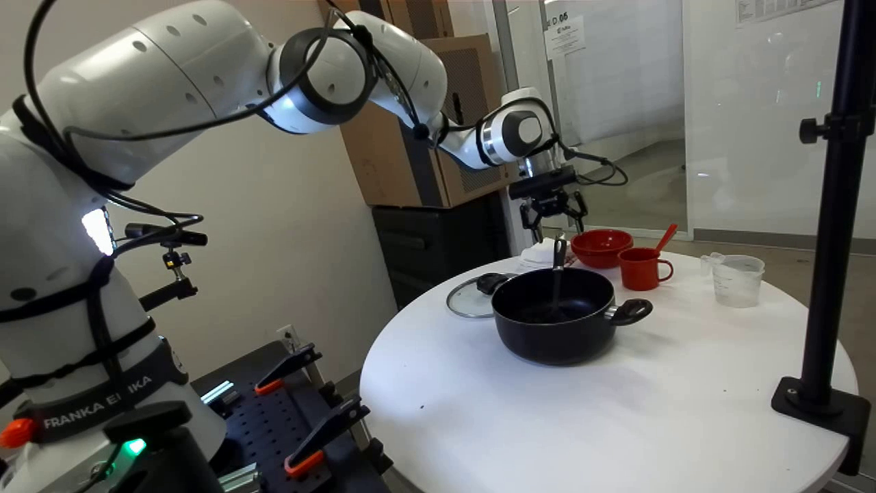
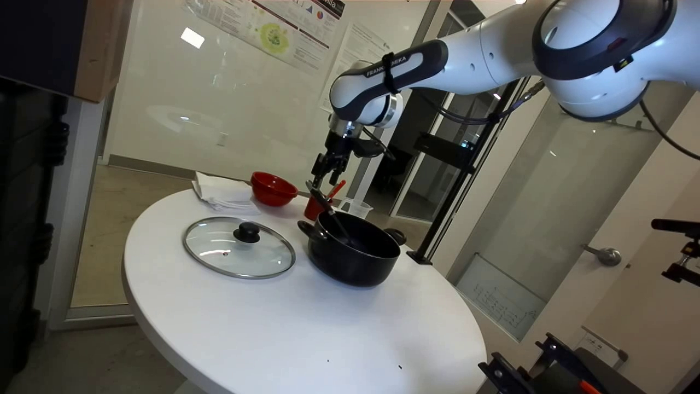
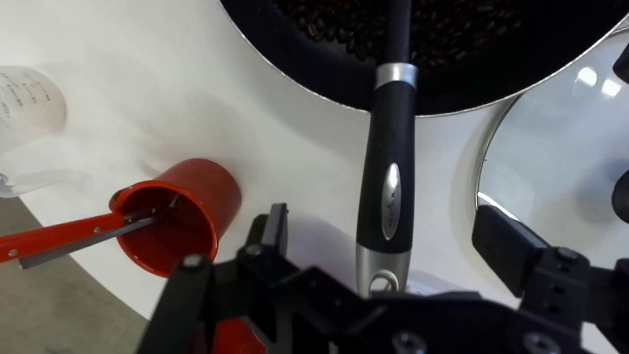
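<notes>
My gripper is open, with its fingers spread wide to either side of a black-and-silver utensil handle point(image 3: 386, 177) and touching neither side in the wrist view. The utensil leans on the rim of a black pot point(image 2: 357, 266), its lower end inside among dark beans point(image 3: 454, 35). From the first exterior view, my gripper point(image 1: 560, 234) hangs just above and behind the pot, close to the top of the handle point(image 1: 560, 253). What form the utensil's lower end has is hidden.
A glass lid point(image 2: 223, 256) lies beside the pot. Behind stand a red bowl point(image 1: 601, 246), a red mug point(image 1: 640, 270) with a red-handled utensil, and a clear measuring cup point(image 1: 737, 281). White cloth point(image 2: 226, 191) lies near the bowl. The table's front is clear.
</notes>
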